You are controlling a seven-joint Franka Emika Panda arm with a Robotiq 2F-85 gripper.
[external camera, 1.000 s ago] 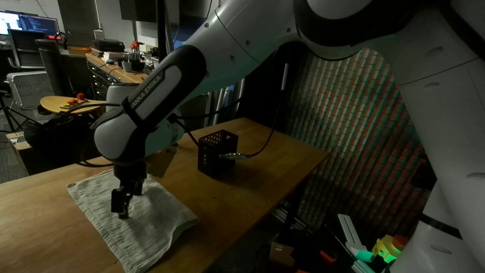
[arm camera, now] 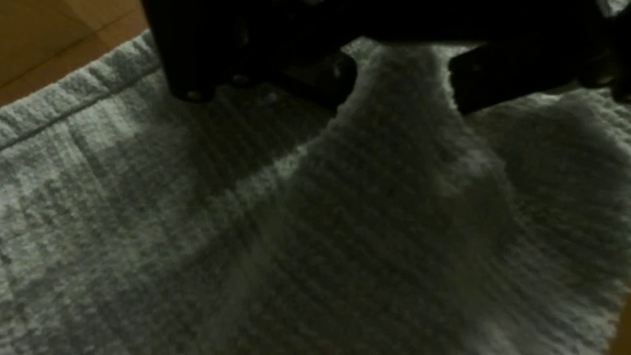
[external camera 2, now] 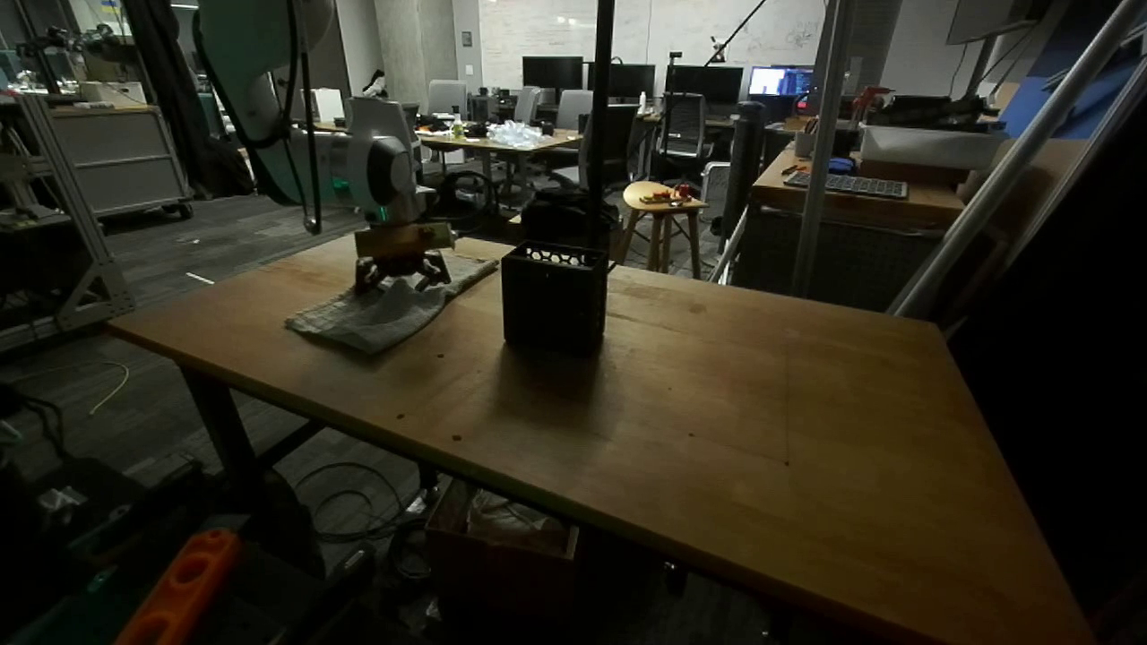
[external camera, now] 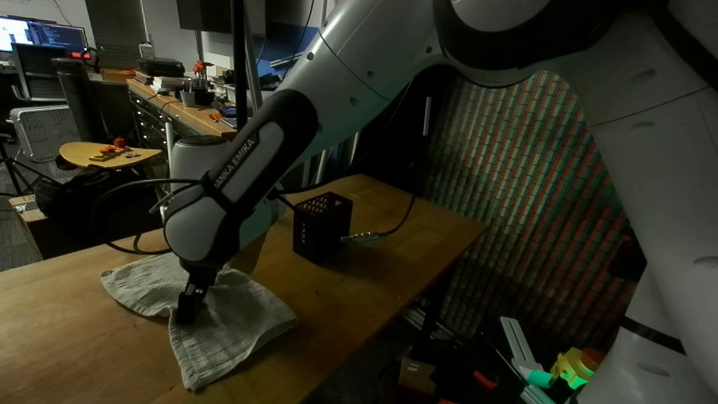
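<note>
A light grey ribbed cloth [external camera: 235, 320] lies on the wooden table, wrinkled and pulled inward along its left edge in exterior view 1. My gripper [external camera: 190, 311] is low over it, pointing down, its tips at the cloth. In the wrist view, a ridge of cloth [arm camera: 402, 118] rises between the dark fingers, which stand part open with the fold filling the gap. The fold's top is hidden behind the gripper body. Exterior view 2 shows the gripper [external camera 2: 403, 274] at the table's far left, with the cloth [external camera 2: 371, 322] beneath and around it.
A black box with a perforated side [external camera 2: 554, 296] stands on the table [external camera 2: 753, 430] beside the cloth. A cable [external camera: 404, 219] with a metal connector hangs near that box in exterior view 1. The table's large right part in exterior view 2 is bare.
The arm has come lower and the gripper has tilted. The cloth, nearly flat before, is now drawn inward and bunched at the fingers, its near corner pulled up.
</note>
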